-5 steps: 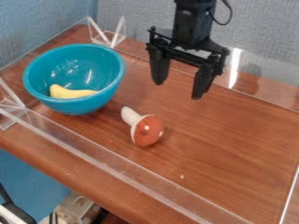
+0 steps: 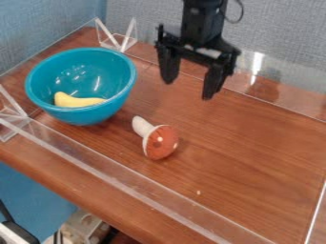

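Note:
My black gripper [image 2: 190,74] hangs open over the back of the wooden table, with nothing between its fingers. It is right of the blue bowl [image 2: 112,95], which holds a yellow banana-like object [image 2: 76,100]. A toy mushroom [image 2: 159,141] with a red cap and white stem lies on the table, in front of and below the gripper.
The wooden table [image 2: 243,167] is clear on the right. Clear plastic edging runs along the front and back, with clear brackets at the left. A textured wall stands behind; cables and small items sit below the front edge.
My gripper has shifted left toward the bowl and slightly up. The bowl, banana-like object and mushroom have not moved.

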